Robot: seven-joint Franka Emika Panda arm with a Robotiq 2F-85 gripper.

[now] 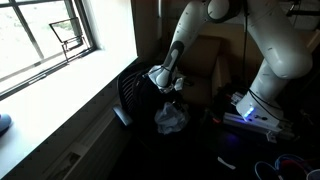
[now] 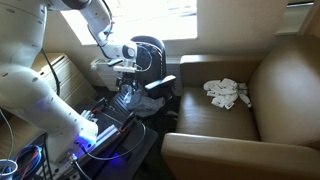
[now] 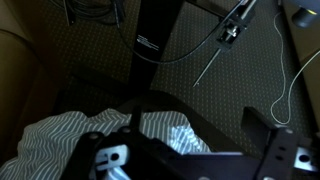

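Note:
A pale striped cloth [image 3: 65,138] lies in the lower part of the wrist view. In exterior view 1 it is a light heap [image 1: 172,118] on the dark chair, and in exterior view 2 the greyish cloth [image 2: 140,103] rests at the chair's seat. My gripper is open, its two dark fingers wide apart, with nothing held between them. Part of the cloth shows in the gap between the fingers. In exterior view 1 the gripper [image 1: 174,98] hangs just above the heap; its fingertips are too dark to make out clearly.
A brown sofa [image 2: 205,125] stands beside the chair, with a white cloth [image 2: 228,92] on its seat. The dark chair's back [image 2: 172,48] rises behind the gripper. Cables [image 1: 285,165] lie near the arm's base. A white windowsill [image 1: 60,108] runs along the left.

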